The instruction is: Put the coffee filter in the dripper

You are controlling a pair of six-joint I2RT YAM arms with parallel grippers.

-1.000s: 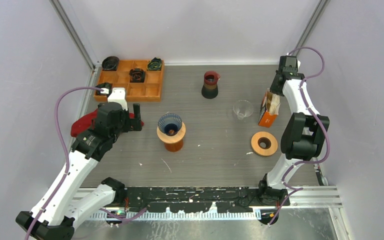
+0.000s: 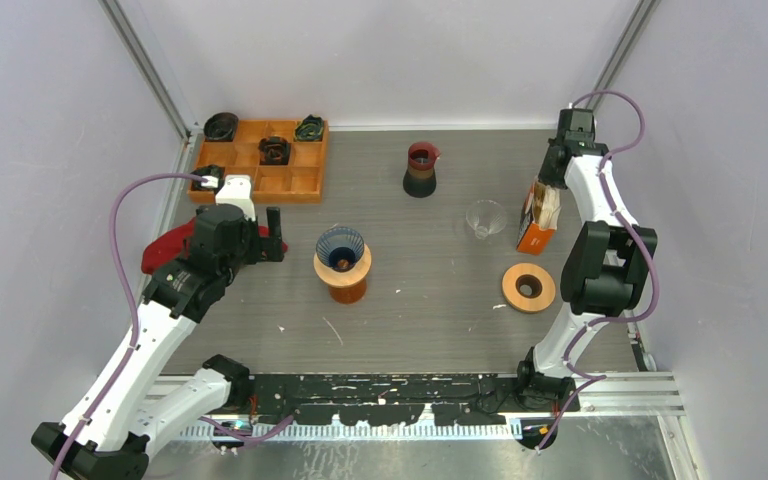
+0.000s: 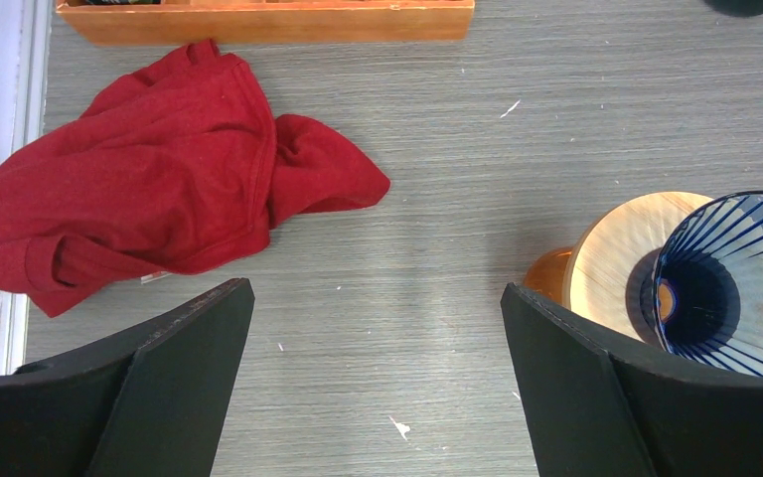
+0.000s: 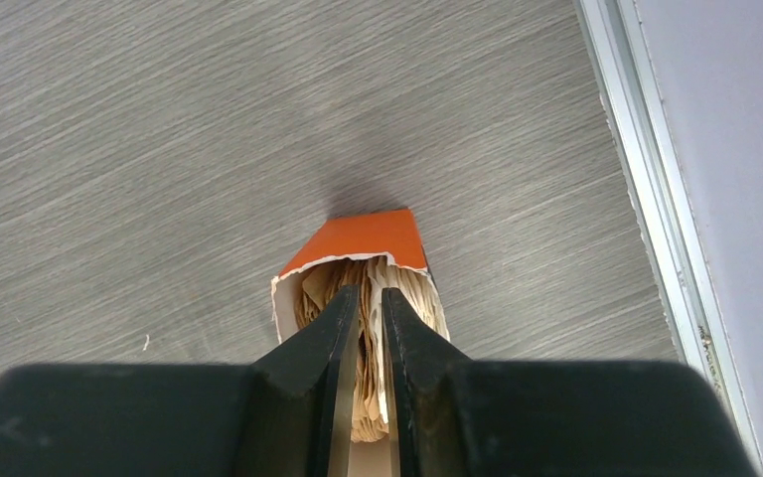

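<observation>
The orange box [image 2: 534, 233] of paper filters [image 4: 366, 388] stands at the table's right. My right gripper is over its opening, fingers part open with a narrow gap; whether paper is between them is unclear. The blue ribbed dripper [image 2: 340, 243] sits on a wooden ring on an amber base [image 2: 346, 292], left of centre. My left gripper stands open above the table beside it, nothing between its fingers.
A red cloth [image 3: 139, 179] and wooden organiser [image 2: 305, 185] lie at the left. A red-black pot [image 2: 420, 178], clear glass [image 2: 485, 218] and wooden ring [image 2: 543, 295] stand around the box. The central table is mostly clear.
The right arm's end has shifted very slightly in the top view. The left arm and the objects have not visibly moved.
</observation>
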